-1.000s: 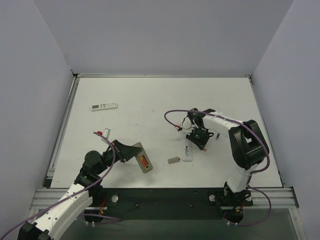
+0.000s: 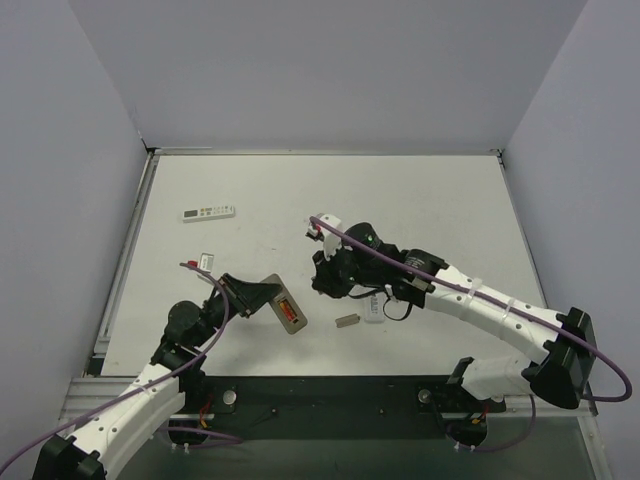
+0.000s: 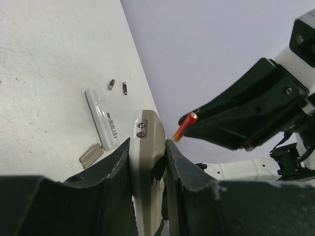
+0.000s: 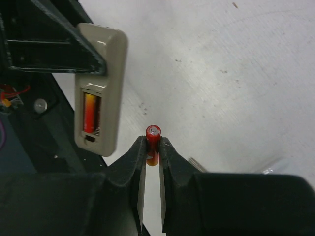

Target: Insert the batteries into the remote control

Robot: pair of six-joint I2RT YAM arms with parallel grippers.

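My left gripper (image 2: 262, 290) is shut on the remote control (image 2: 292, 318), which it holds with the open battery compartment up; in the right wrist view a red-and-yellow battery (image 4: 89, 114) lies in that compartment beside empty space. My right gripper is shut on another red battery (image 4: 153, 140), held upright just to the side of the remote (image 4: 110, 88). In the left wrist view that battery (image 3: 187, 123) hangs from the right gripper's fingers, beyond the remote.
On the white table lie a small grey cover (image 2: 347, 320), a white remote (image 3: 101, 118), another remote (image 2: 208, 213) at back left and two small dark batteries (image 3: 125, 87) (image 3: 111, 84). The table's back right is clear.
The right arm has lifted and swung left with its battery, from the right side of the table towards the remote. The left gripper has barely moved.
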